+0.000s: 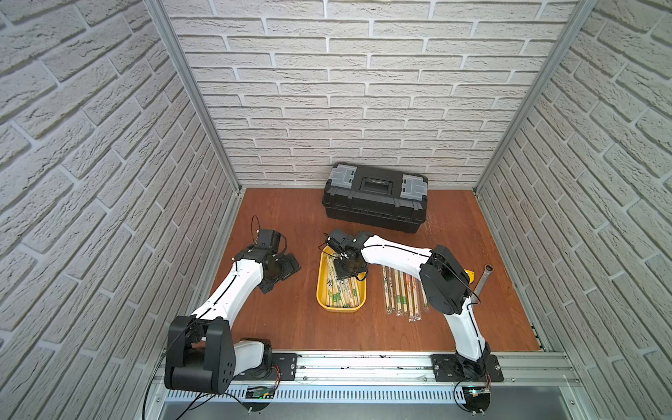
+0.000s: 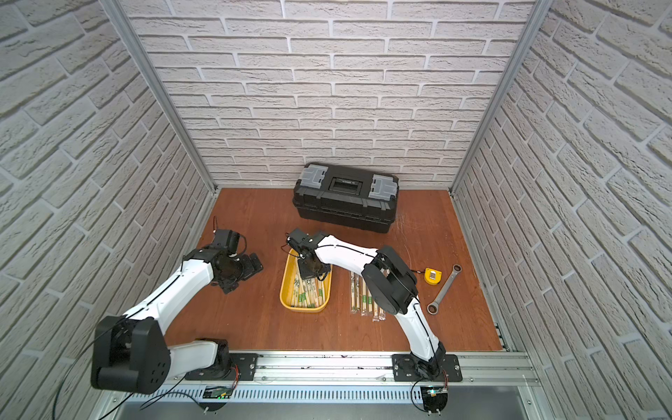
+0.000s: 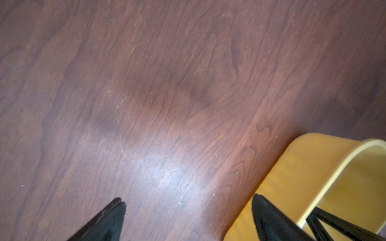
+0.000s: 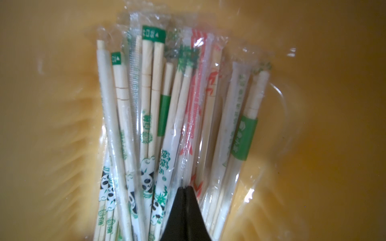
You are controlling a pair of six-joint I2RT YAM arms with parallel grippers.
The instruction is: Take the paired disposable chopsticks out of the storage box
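Observation:
The yellow storage box sits mid-table, holding several wrapped chopstick pairs with panda, green and red prints. My right gripper is inside the box, down at the chopsticks, shut, with nothing clearly between its fingers. My left gripper hangs open over bare table just left of the box, whose wall shows in the left wrist view. Right of the box lies a row of wrapped chopsticks, partly hidden under the right arm.
A black toolbox stands at the back. A wrench and a yellow tape measure lie at the right. The left and front-left of the table are free.

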